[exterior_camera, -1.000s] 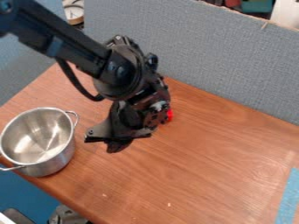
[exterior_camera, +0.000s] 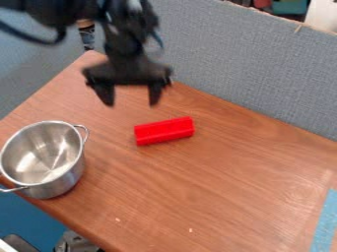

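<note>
My black gripper is raised at the upper left of the table, blurred, its two fingers apart with nothing seen between them. A long red block lies on the wooden table, below and right of the gripper. At the left edge stands a steel pot with side handles.
The wooden table is clear on the right and front. Grey padded walls close the back. A light blue strip lies at the right edge.
My gripper has moved up and back, away from the front middle of the table, uncovering the red block, which was mostly hidden behind it.
</note>
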